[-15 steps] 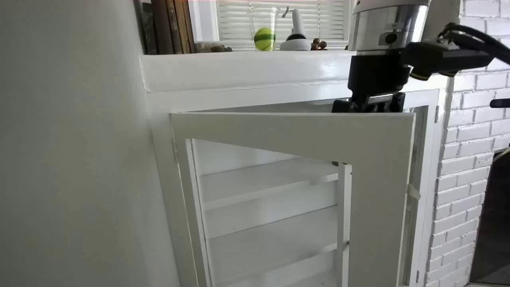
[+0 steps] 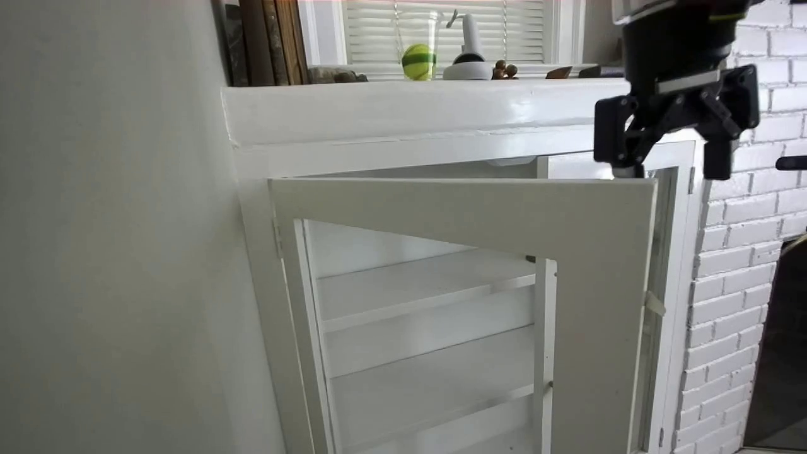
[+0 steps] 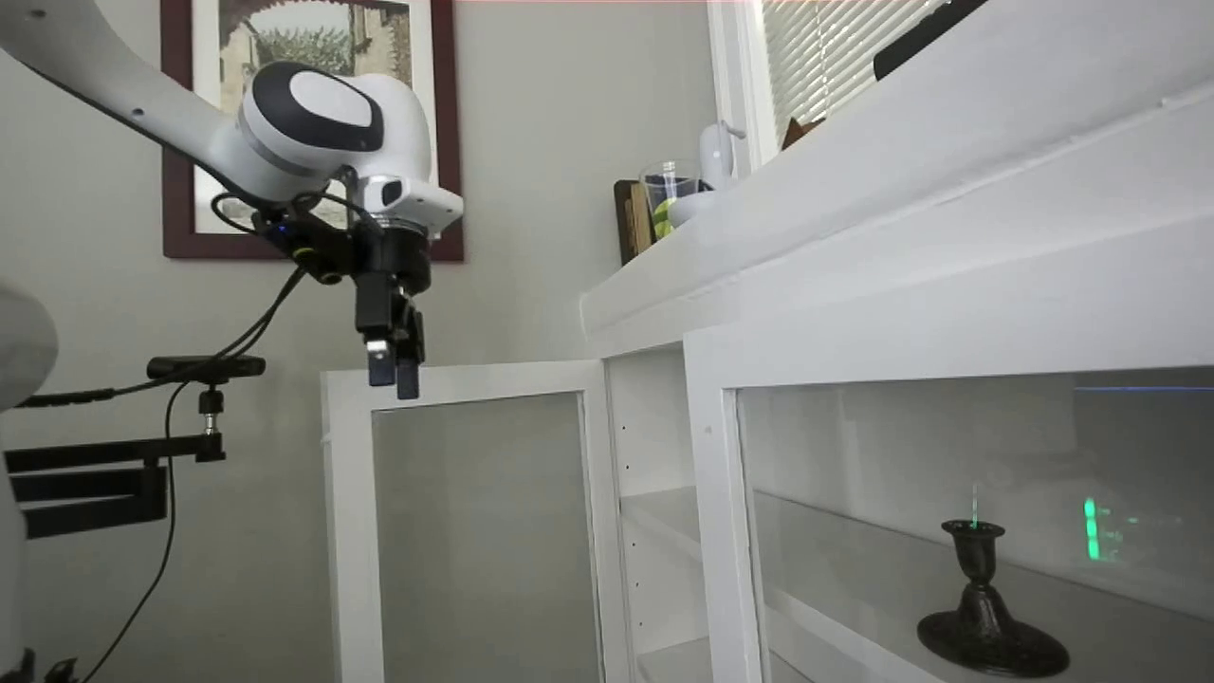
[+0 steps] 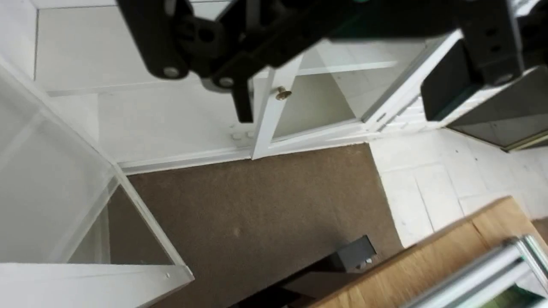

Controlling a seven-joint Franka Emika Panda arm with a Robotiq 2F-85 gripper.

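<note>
The white glass-paned cabinet door [image 2: 597, 318] stands swung open on its left hinges, with a small latch [image 2: 655, 304] on its free edge. My gripper [image 2: 669, 170] is open near the upper free corner of this door, its fingers wide apart with nothing between them. From the side, the gripper [image 3: 394, 385] points down around the height of the door's top rail [image 3: 489, 382]; contact cannot be told. In the wrist view the gripper hangs over the cabinet front, the open door [image 4: 149, 220] to the lower left. A brass knob [image 4: 283, 93] sits on the other, slightly open door.
Empty shelves [image 2: 431, 287] show inside the cabinet. A ledge [image 2: 423, 113] above holds books, a clear cup with a ball and a white device. Behind the other door's glass stands a dark candlestick [image 3: 984, 615]. A wooden surface [image 4: 442, 256] occupies the wrist view's lower right.
My gripper has moved up and to the right in exterior view 1. Its fingers, earlier mostly hidden behind the door's top rail, now show above it. The door looks unmoved.
</note>
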